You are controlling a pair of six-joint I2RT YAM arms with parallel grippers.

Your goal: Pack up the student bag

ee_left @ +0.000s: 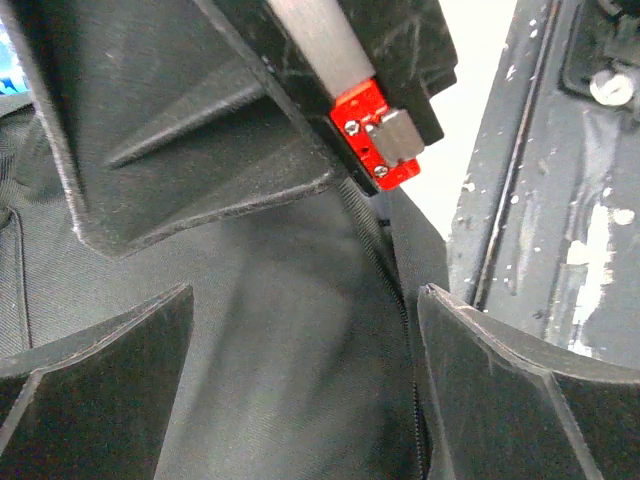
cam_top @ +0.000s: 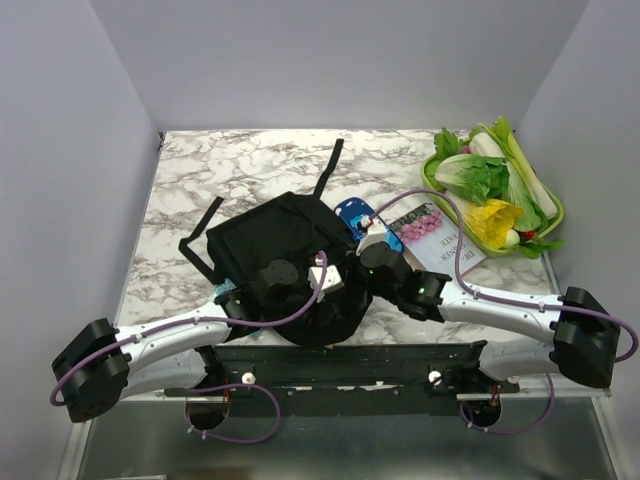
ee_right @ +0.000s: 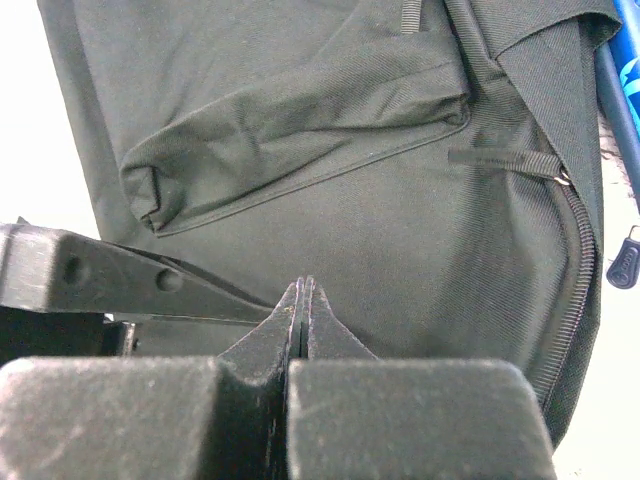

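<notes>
The black bag [cam_top: 262,232] lies on the marble table, with its front part under both arms. In the left wrist view my left gripper stands open over the bag's dark fabric [ee_left: 290,370], a zipper edge [ee_left: 410,350] running near its right finger. Nothing shows gripped there. My right gripper is shut above the bag's front panel, and I see nothing between its fingertips. Part of the left gripper's finger [ee_right: 110,275] reaches in beside it. A zipper [ee_right: 578,270] curves along the bag's right side. A blue patterned case [cam_top: 352,211] lies right of the bag.
Right of the case is a book with pink flowers [cam_top: 425,222]. A green basket [cam_top: 430,170] of vegetables stands at the back right. Something light blue [cam_top: 224,288] peeks out beside the left arm. The back left of the table is clear; the two grippers are very close together.
</notes>
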